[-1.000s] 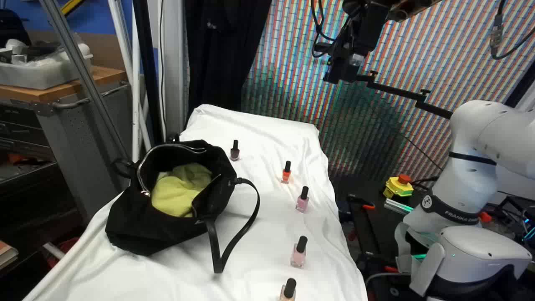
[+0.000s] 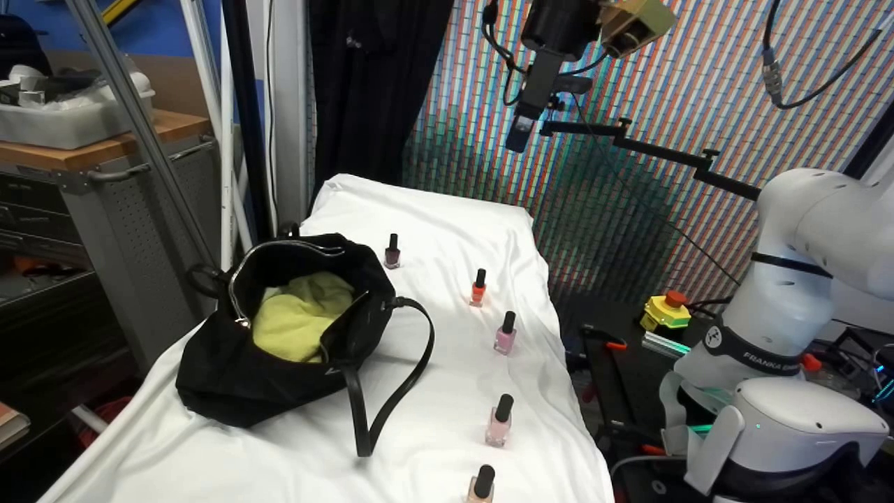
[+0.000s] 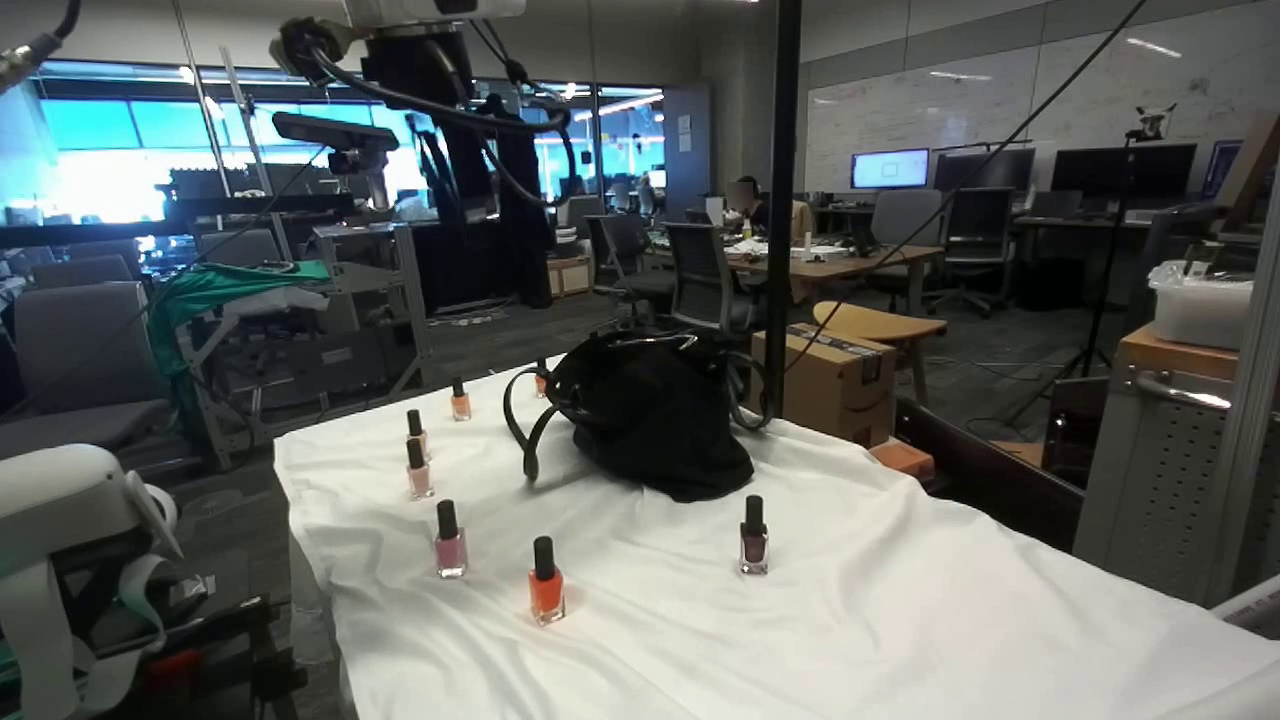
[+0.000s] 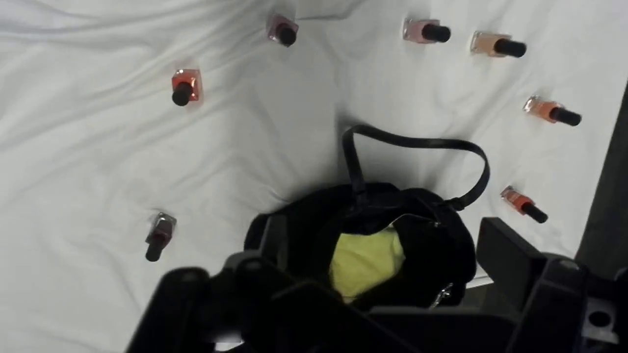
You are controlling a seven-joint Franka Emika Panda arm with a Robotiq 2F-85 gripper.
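Note:
A black handbag [image 2: 285, 369] stands unzipped on the white-covered table, its strap [image 2: 419, 369] trailing on the cloth. Inside the bag lies a yellow-green cloth [image 4: 365, 262]. Around the bag stand several nail polish bottles with black caps: a dark plum one [image 3: 753, 546], a red-orange one [image 3: 547, 590], a mauve-pink one [image 3: 451, 552], a pale pink one [image 4: 421, 30], a peach one [image 4: 491, 44], an orange one [image 4: 547, 110] and a red one [image 4: 521, 203]. High above the table, my gripper is open, its fingers spread wide with nothing between them.
The table's cloth [image 4: 88, 159] is bare between the dark bottle and the row of others. A vertical black pole [image 3: 782, 216] rises behind the bag. The arm's base and an emergency stop [image 2: 668, 310] are beside the table.
In exterior view 1 my gripper has swung left and turned, and a finger now points down more plainly. The bag and bottles have stayed where they were.

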